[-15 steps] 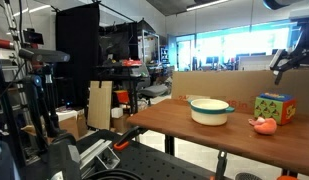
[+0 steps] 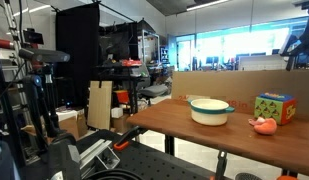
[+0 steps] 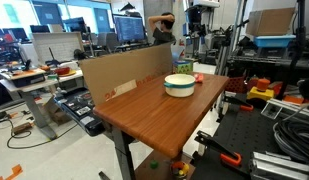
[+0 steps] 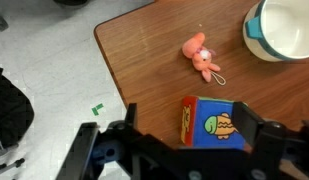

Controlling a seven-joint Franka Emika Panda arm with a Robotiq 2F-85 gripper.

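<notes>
A cream pot with a teal rim (image 2: 209, 111) stands on the brown wooden table (image 2: 174, 118). To its right lies a small pink plush toy (image 2: 263, 126), and behind the toy is a colourful box (image 2: 275, 108). From the wrist camera, the toy (image 4: 200, 57) shows near the table's edge, with the pot (image 4: 284, 28) at top right. The box (image 4: 209, 123) is below the toy, partly hidden by the gripper body. My gripper is open above the table, its fingers apart on either side of the box in that view, holding nothing. In exterior view 1 it hangs above the box.
A tall brown panel (image 3: 134, 74) runs along the table's far side. The near end of the tabletop (image 3: 159, 118) is bare. Black rails and cables (image 3: 279, 130) lie beside the table, and toys sit on the floor beneath it.
My arm has shifted slightly up and to the right in exterior view 1. The pot, the toy and the box have not moved.
</notes>
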